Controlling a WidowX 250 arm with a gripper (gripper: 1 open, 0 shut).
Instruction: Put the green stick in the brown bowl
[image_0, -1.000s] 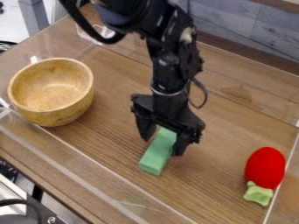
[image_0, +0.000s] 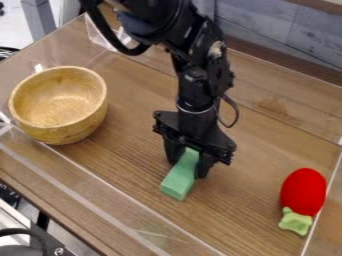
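Observation:
The green stick (image_0: 179, 182) lies on the wooden table near the middle of the camera view, its near end bare and its far end partly covered by the gripper. Black and pointing down, my gripper (image_0: 190, 160) has its fingers around that far end, low by the table. Whether they press on the stick is not clear, as the dark fingers blend together. To the left stands the brown bowl (image_0: 59, 84), a round tan bowl with its inside empty as far as it shows.
At the right edge lies a red oval object (image_0: 303, 190) beside a small light-green piece (image_0: 295, 222). Bare table (image_0: 127, 125) stretches between the bowl and the gripper. A dark cable hangs from the arm.
From one second ago, the gripper has come down around the stick's far end and its fingers look nearer together. The stick, bowl and red object have stayed in place.

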